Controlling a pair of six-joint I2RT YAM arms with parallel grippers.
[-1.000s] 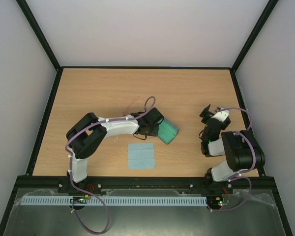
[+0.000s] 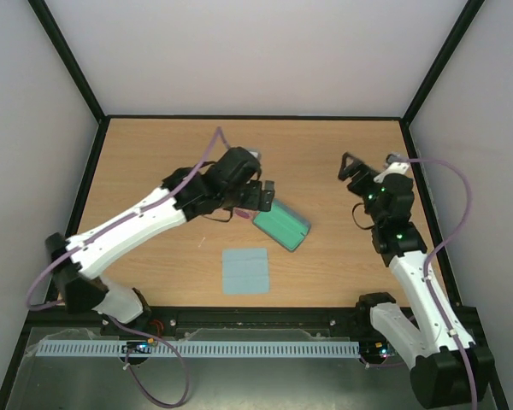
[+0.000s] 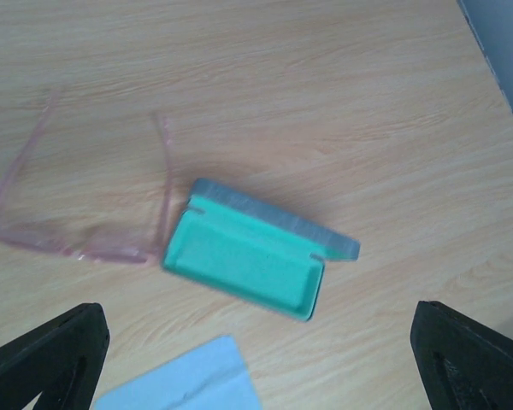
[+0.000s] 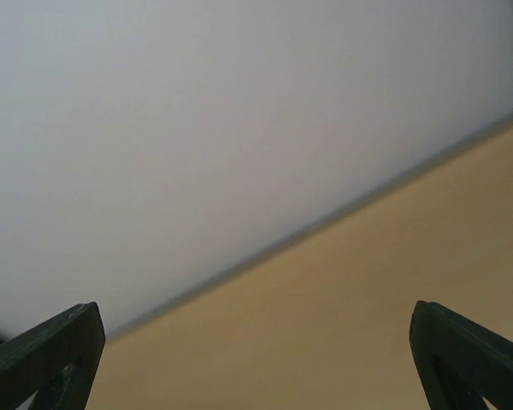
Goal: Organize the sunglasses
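Observation:
Pink see-through sunglasses lie on the table in the left wrist view, temples spread out; one side touches or nearly touches the case. From the top, only a pink bit of the sunglasses shows beneath my left arm. The green case is open and looks empty, its grey-edged lid on the far side. Flat on the table is a light blue cloth, left of centre in the top view. My left gripper hangs open above the case's upper end, holding nothing. Over the table's right side, my right gripper is open and empty.
Bare table stretches across the back and between the two arms. Walls enclose the back and sides; in the right wrist view only table and back wall appear, blurred.
My left arm has risen and drawn back from over the case, uncovering more of it and some pink of the sunglasses. The right arm has stretched upward and its gripper moved toward the back.

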